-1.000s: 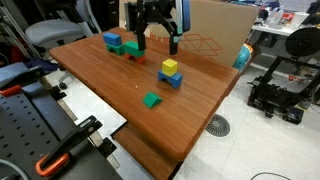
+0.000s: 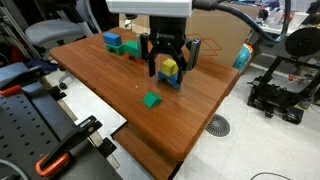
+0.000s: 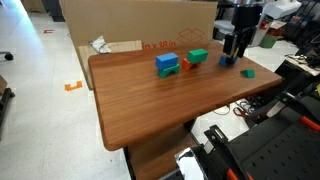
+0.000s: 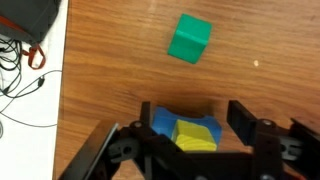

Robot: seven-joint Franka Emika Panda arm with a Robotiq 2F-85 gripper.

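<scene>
In exterior view 1 a yellow block (image 2: 169,68) sits on top of a blue block (image 2: 173,81), near the right part of the table. My gripper (image 2: 172,62) hangs over this pair, fingers spread to either side, with the yellow block below and between them. The wrist view shows the yellow block (image 4: 194,134) and the blue block (image 4: 165,122) between the two dark fingers; contact cannot be made out. A green block (image 2: 152,100) lies apart on the wood, nearer the table's front edge.
Toward the far end of the table (image 3: 130,95) stands a group with a blue block (image 3: 167,61), a green block (image 3: 198,55) and red pieces. A cardboard panel (image 3: 120,35) rises along one side. Much of the tabletop is bare.
The gripper has come toward the yellow and blue pair and down over it, from above the far group. The blocks have stayed in place.
</scene>
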